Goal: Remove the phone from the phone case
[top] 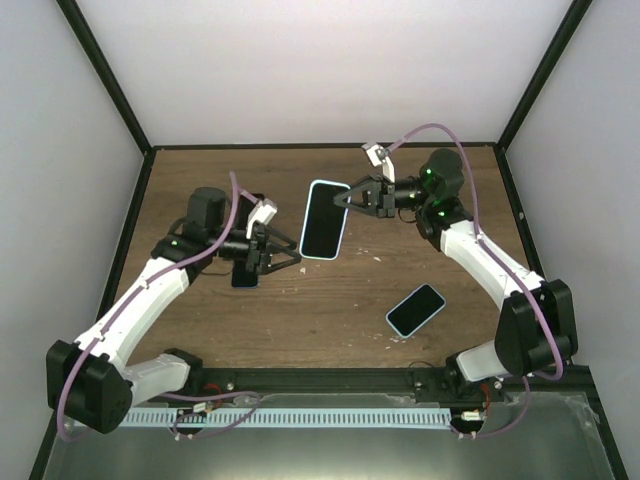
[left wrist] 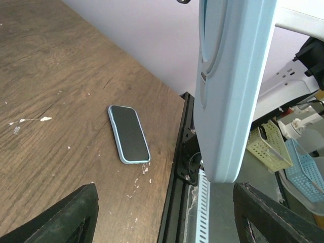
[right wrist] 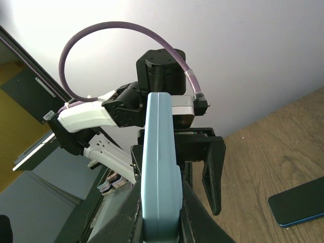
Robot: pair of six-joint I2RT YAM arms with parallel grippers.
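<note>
Held up over the table by my right gripper (top: pixel 344 198) is a black-screened phone in a light blue case (top: pixel 323 220); the fingers are shut on its right long edge. From the right wrist the case (right wrist: pixel 159 167) shows edge-on, running up from between the fingers. My left gripper (top: pixel 297 251) faces the case's lower left side with a small gap and nothing in its grasp. In the left wrist view its fingers (left wrist: pixel 83 210) are wide apart, and the back and lower end of the case (left wrist: pixel 228 109) appear beyond them, toward the right finger.
A second phone with a light blue rim (top: pixel 415 310) lies on the wooden table (top: pixel 310 330) at front right. Another dark phone (top: pixel 244 276) lies under the left gripper's arm. The front middle is clear. Walls border the sides and back.
</note>
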